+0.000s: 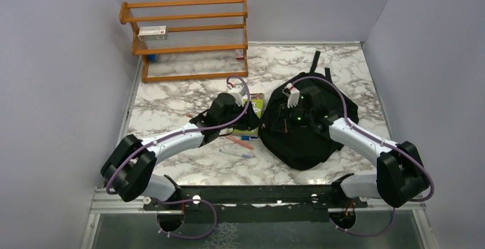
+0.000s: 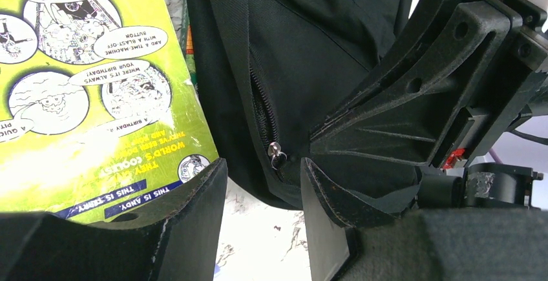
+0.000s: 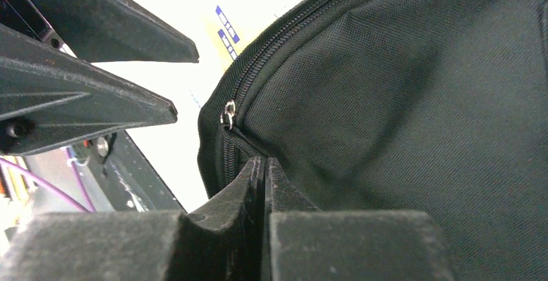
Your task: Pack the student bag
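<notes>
The black bag (image 1: 311,149) lies on the right of the table, with a zipper along its left edge. A metal zipper slider (image 2: 276,152) shows in the left wrist view, and the same slider (image 3: 229,113) is in the right wrist view. My left gripper stands part open at the bag's edge, nothing visibly held between its fingers. Over the bag, my right gripper has its fingertips almost together. A dark strip runs from the slider toward these tips; whether it is between them cannot be made out.
A yellow-green booklet (image 2: 84,100) lies left of the bag, partly under my left arm in the top view. Near it are a red pencil (image 1: 239,142) and a clear pen (image 1: 235,153). A wooden shelf (image 1: 189,48) stands at the back left, holding a white box (image 1: 152,32).
</notes>
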